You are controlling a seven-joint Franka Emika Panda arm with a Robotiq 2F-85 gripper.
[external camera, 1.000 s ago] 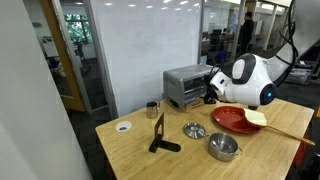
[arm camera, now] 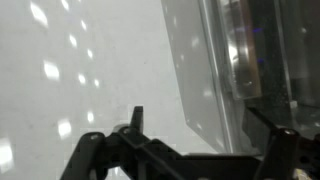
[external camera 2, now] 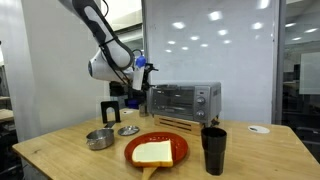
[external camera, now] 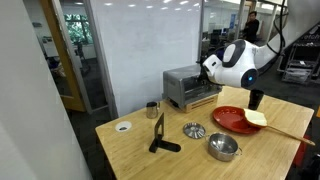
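Note:
The silver toaster oven (external camera: 187, 88) stands at the back of the table, and its front shows in exterior view 2 (external camera 2: 186, 101). My gripper (external camera: 205, 71) is raised near the oven's upper front edge. In the wrist view, the gripper's fingers (arm camera: 136, 122) are spread wide, with nothing seen between them. A shiny metal part of the oven (arm camera: 240, 60) lies beyond the right finger. Contact with the oven cannot be made out. On the red plate (external camera: 228, 120) rests a slice of bread (external camera 2: 154, 153), beside or over a wooden handle (external camera: 285, 132).
A steel pot (external camera: 223, 147), a small metal lid (external camera: 194, 130), a black stand (external camera: 162, 138) and a canister (external camera: 152, 110) are spread over the table. The black cup (external camera 2: 214, 150) stands in front of the oven. Bare wood lies at the table's near left.
My gripper has risen from low in front of the oven to about the height of its top, shifting slightly left. The tableware has stayed put.

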